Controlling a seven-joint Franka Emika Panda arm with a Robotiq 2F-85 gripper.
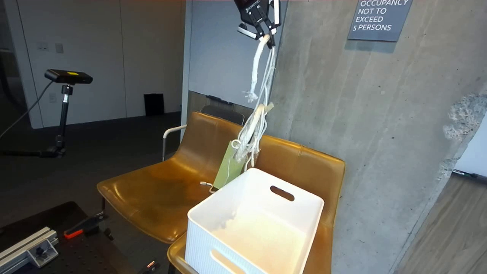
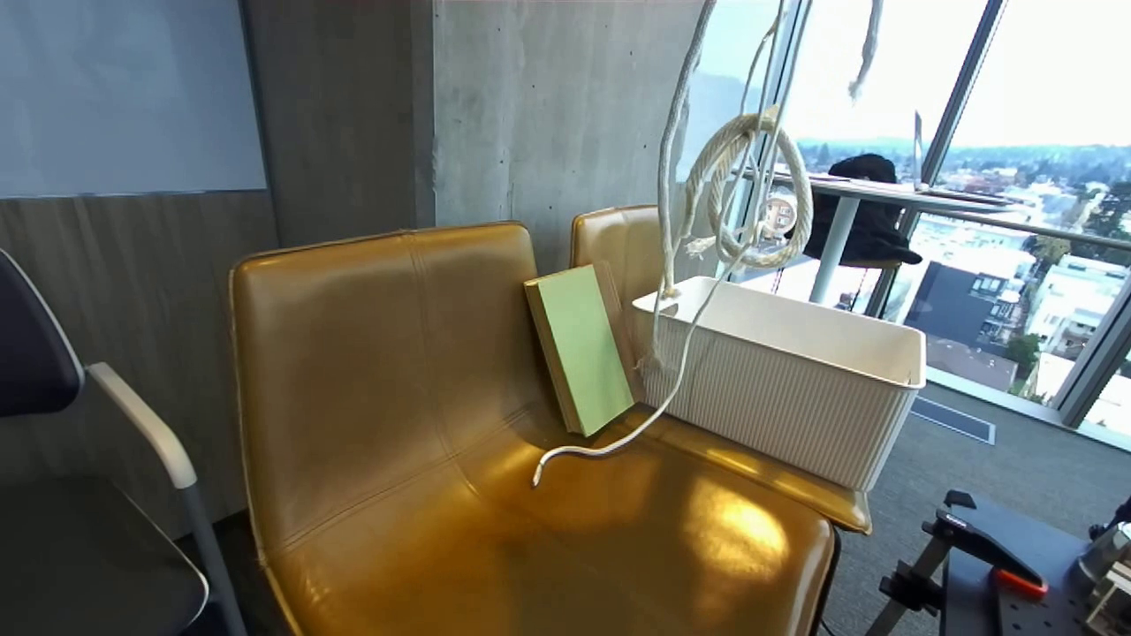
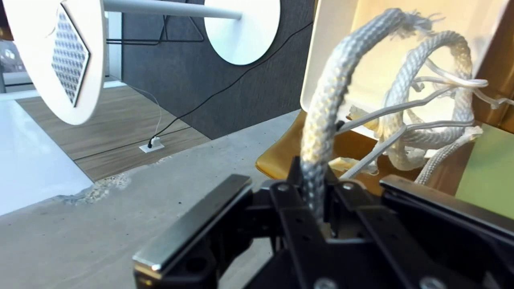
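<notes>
High above the chairs in exterior view 1, my gripper is shut on a bundle of white rope. The rope hangs down from it, with thick coils and thin strands, in front of the chair backs. In exterior view 2 a rope coil dangles near the bin, and one thin end trails to the left chair's seat; the gripper is out of that view. The wrist view shows a thick rope piece between the fingers. A white ribbed bin stands on the right chair, no rope lying in it.
A green book-like block leans against the chair backs beside the bin. The left brown chair has a mostly bare seat. Concrete wall rises behind the right chair. A dark table with tools is in the foreground.
</notes>
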